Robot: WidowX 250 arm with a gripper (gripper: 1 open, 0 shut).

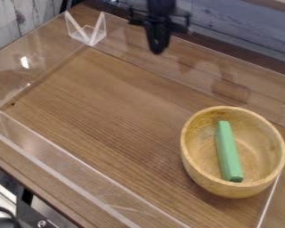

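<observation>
The dark gripper [158, 43] is high at the top centre, partly cut off by the frame edge and blurred, above the back of the wooden table [97, 116]. Its fingers look close together, though their state is hard to make out. A tan bowl [201, 176] at the lower right holds a long green object [227, 150].
A clear bent plastic or wire piece [88, 28] is at the upper left near the back. The middle and lower left of the tabletop are clear. A raised rim runs along the back edge.
</observation>
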